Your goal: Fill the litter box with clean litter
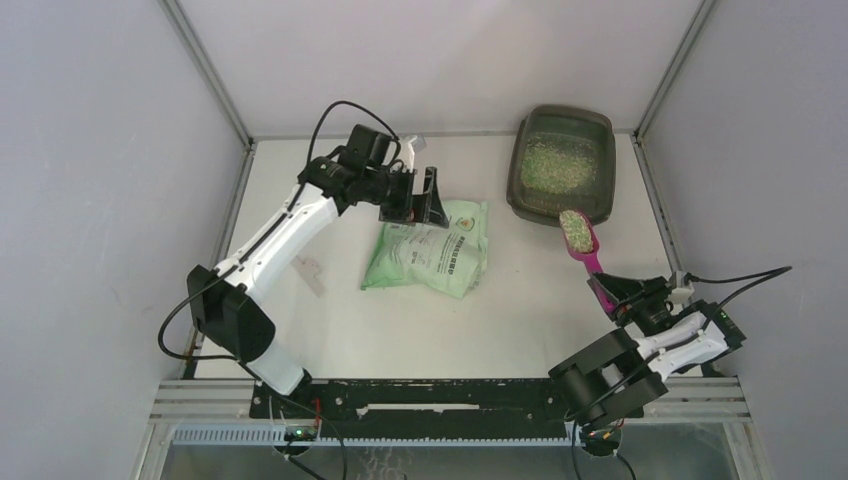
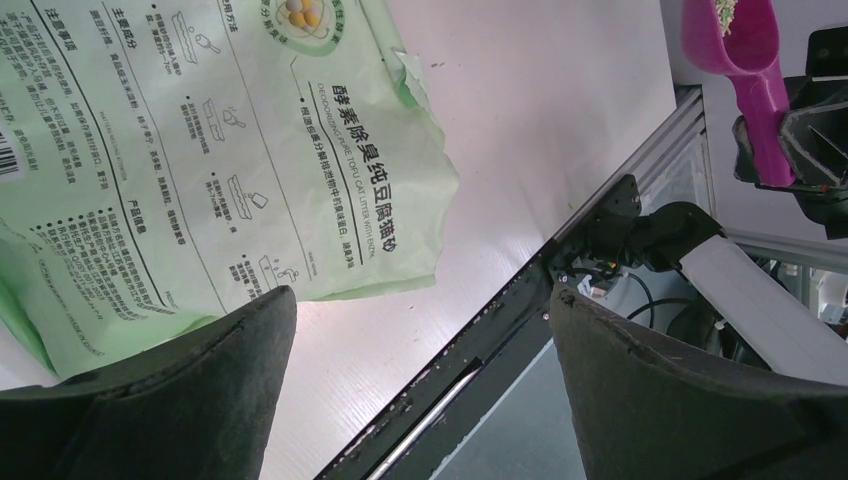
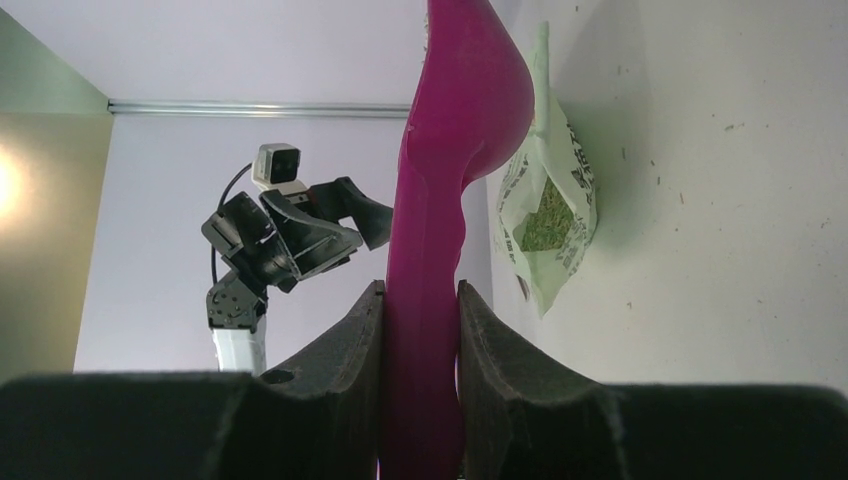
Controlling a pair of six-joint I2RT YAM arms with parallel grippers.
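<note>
My right gripper is shut on the handle of a magenta scoop (image 1: 590, 257). Pale green litter (image 1: 576, 231) fills the scoop's bowl, which in the top view appears just in front of the litter box's near rim. The dark green litter box (image 1: 513, 175) stands at the back right, a layer of litter (image 1: 557, 168) covering much of its floor. A light green litter bag (image 1: 431, 258) lies at centre left; its mouth, with litter inside (image 3: 547, 222), shows in the right wrist view. Over the bag's far part, my left gripper (image 1: 428, 197) stands open and empty.
White walls enclose the table (image 1: 520, 330) at the back and sides. Its front middle is clear, as is the strip between bag and box. A few crumbs dot the surface in the right wrist view.
</note>
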